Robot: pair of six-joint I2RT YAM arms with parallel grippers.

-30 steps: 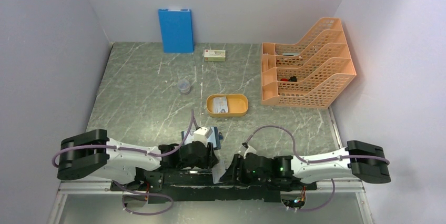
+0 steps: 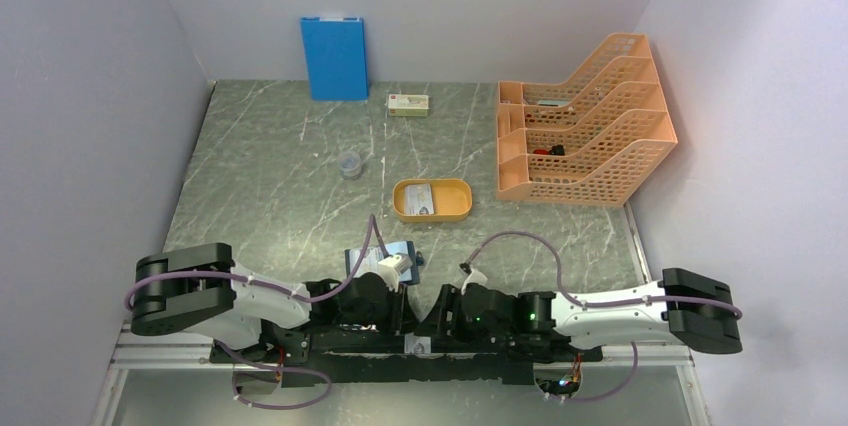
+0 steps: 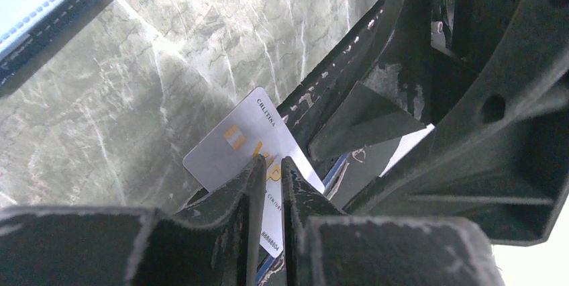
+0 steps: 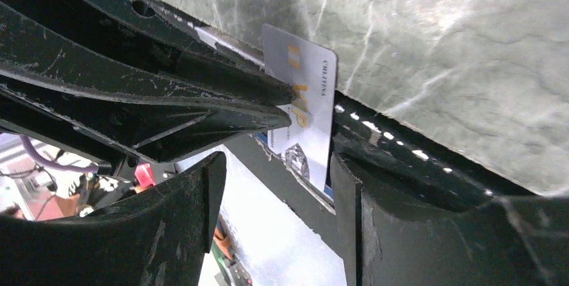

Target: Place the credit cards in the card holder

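Note:
A white card (image 3: 225, 155) with gold print lies at the table's front edge, partly past it, between both grippers. My left gripper has its fingertips over the card's printed face, a narrow gap between them. In the right wrist view the same card (image 4: 315, 78) shows beyond my right gripper, which stands wide open with its fingers apart; nothing seems to be held between them. A dark blue item with pale panels, likely the card holder (image 2: 352, 262), lies partly under the left arm in the top view.
A yellow tray (image 2: 455, 201) holds a white card-like piece (image 2: 419, 199). Farther back are a small clear cup (image 2: 350, 164), a small box (image 2: 408, 105) and a blue board (image 2: 336, 61). An orange rack (image 2: 515, 171) stands at the right. The left half of the table is mostly clear.
The left arm has shifted right and slightly toward the front edge. Less of the card shows in the top view now. The right arm has moved only slightly.

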